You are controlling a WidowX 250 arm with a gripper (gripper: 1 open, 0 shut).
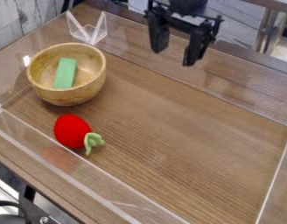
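Note:
My black gripper [182, 35] hangs at the top centre of the view over bare table, its fingers apart and nothing between them. At left, a wooden bowl [90, 74] holds a green block [64, 73]. Below the bowl lies a red object with a green stem or leaves, apparently a strawberry or tomato [73, 132].
The wooden table [192, 149] is clear across the middle and right. A white object [85, 26], perhaps a wire or plastic piece, sits at the upper left near the edge.

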